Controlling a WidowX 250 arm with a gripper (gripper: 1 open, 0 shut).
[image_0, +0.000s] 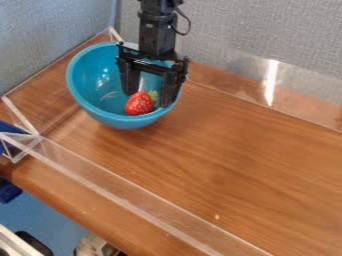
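A blue bowl stands at the back left of the wooden table. Inside it lies a red strawberry with a green top, toward the right side of the bowl's floor. My black gripper is down over the bowl, its fingers open and spread on either side above the strawberry. Its lower parts partly hide the bowl's inside.
The wooden table is bare to the right and front. A clear acrylic edge runs along the front left and the back. A blue object with white bars sits at the left edge.
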